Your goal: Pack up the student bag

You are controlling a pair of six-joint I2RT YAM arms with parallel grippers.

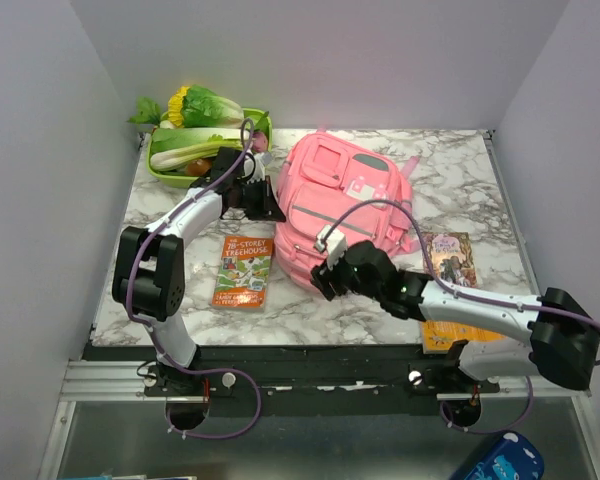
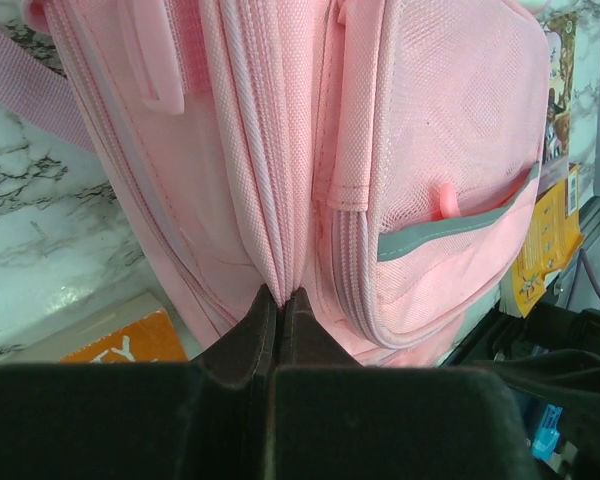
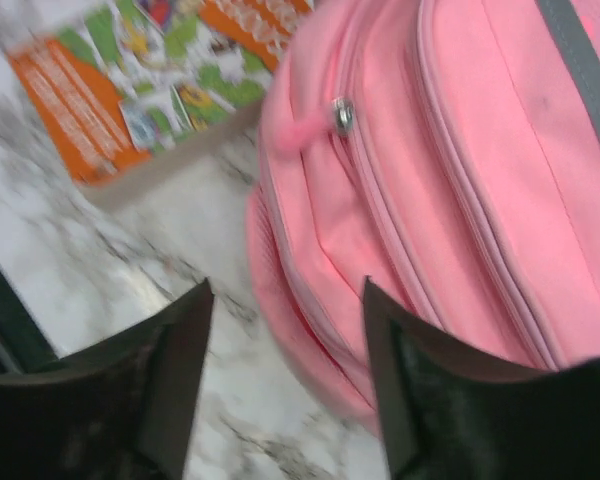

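Note:
The pink student bag (image 1: 325, 210) lies tilted on the marble table, its grey-striped front upward. At its left edge my left gripper (image 1: 279, 214) is shut; in the left wrist view a zippered fold of the bag (image 2: 270, 200) runs into the closed fingertips (image 2: 266, 305). My right gripper (image 1: 327, 284) is over the bag's lower corner. From the right wrist, its blurred fingers (image 3: 185, 335) stand apart, with bag fabric and bare marble beyond the gap. A metal zip pull (image 3: 342, 116) shows on the bag there. The orange Treehouse book (image 1: 243, 272) lies left of the bag.
A green basket (image 1: 170, 180) of vegetables stands at the back left. To the right lie a brown picture book (image 1: 450, 260) and a yellow book (image 1: 450, 334), partly under my right arm. A blue item (image 1: 505, 460) sits below the table's front edge.

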